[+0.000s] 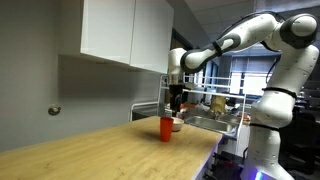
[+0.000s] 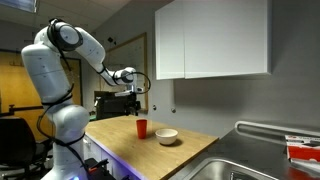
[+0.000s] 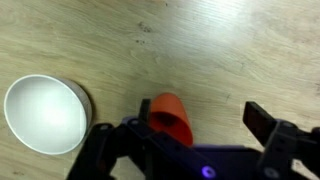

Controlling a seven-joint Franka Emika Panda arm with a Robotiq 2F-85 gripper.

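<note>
A red cup (image 1: 166, 129) stands upright on the wooden table, and a white bowl (image 2: 167, 136) sits close by it. Above the table hangs my gripper (image 1: 178, 106), open and with nothing between its fingers. In the wrist view the cup (image 3: 171, 118) shows between my fingers from above, nearer the left finger (image 3: 135, 132) than the right finger (image 3: 262, 122), and its lower side is partly hidden by the gripper. The bowl (image 3: 46, 113) lies left of the gripper in that view. A gap separates the fingertips from the cup in the exterior views.
Most of the wooden table (image 1: 90, 150) is bare. White cabinets (image 2: 215, 40) hang over it along the wall. A metal sink (image 2: 225, 170) lies beyond the bowl's end of the table.
</note>
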